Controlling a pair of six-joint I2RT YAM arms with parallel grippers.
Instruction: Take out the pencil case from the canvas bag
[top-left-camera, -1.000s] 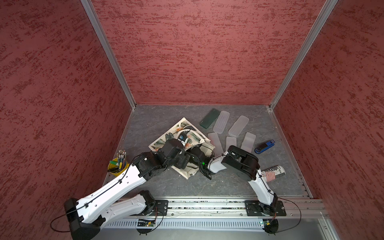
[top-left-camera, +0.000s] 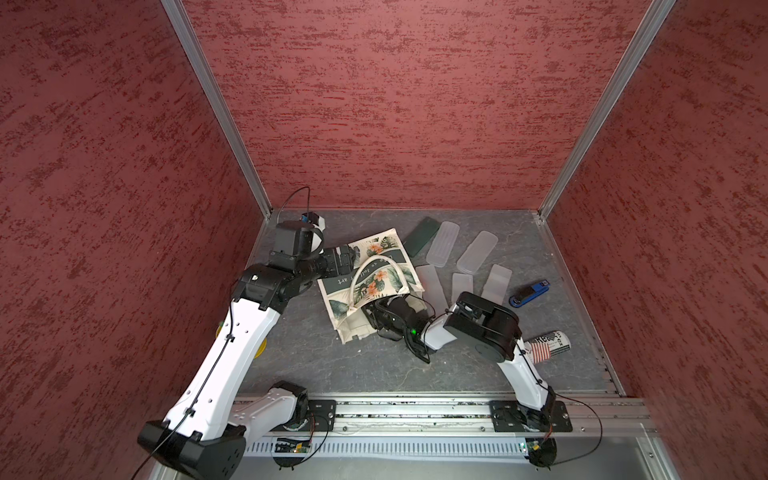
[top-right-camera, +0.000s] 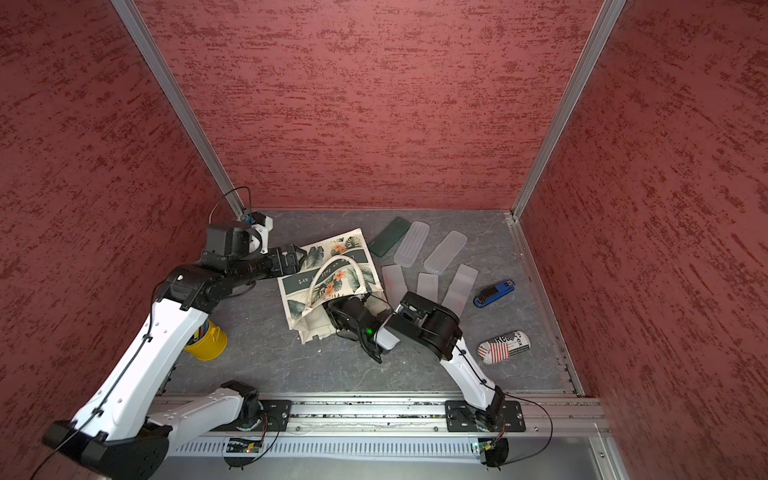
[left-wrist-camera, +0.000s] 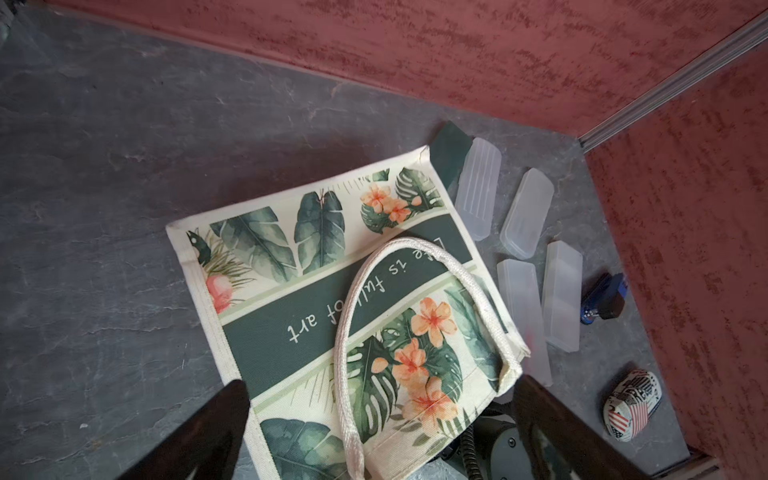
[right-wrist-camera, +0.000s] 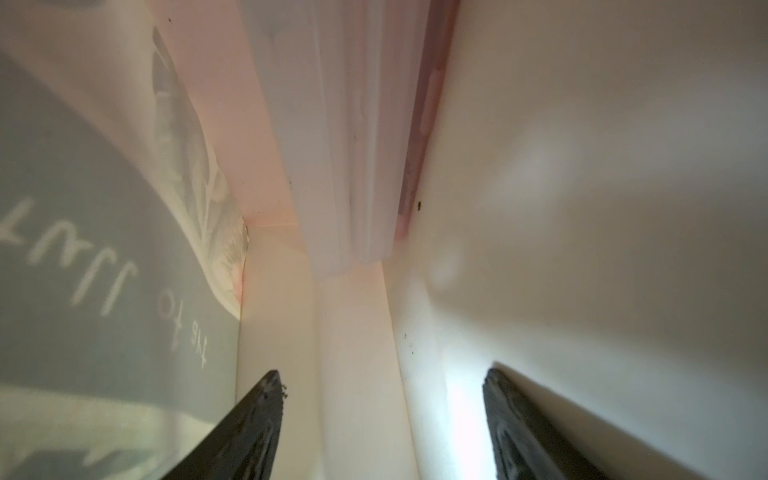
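The canvas bag, printed with leaves, flowers and "Life is full of art", lies on the table with its handle on top. My left gripper is open above the bag's far-left part, nothing between its fingers. My right gripper is open inside the bag's mouth. Ahead of it in the right wrist view hangs a translucent pinkish, ridged object, probably a pencil case; whether it lies within the bag's lining is hard to tell.
Several translucent cases and a green one lie right of the bag. A blue object and a printed cylindrical pouch are farther right. A yellow cup stands at left. Table at the front is clear.
My left arm has risen and moved back and left from over the bag's front. The bag has turned and its top flap has fallen back down. My right arm has moved little.
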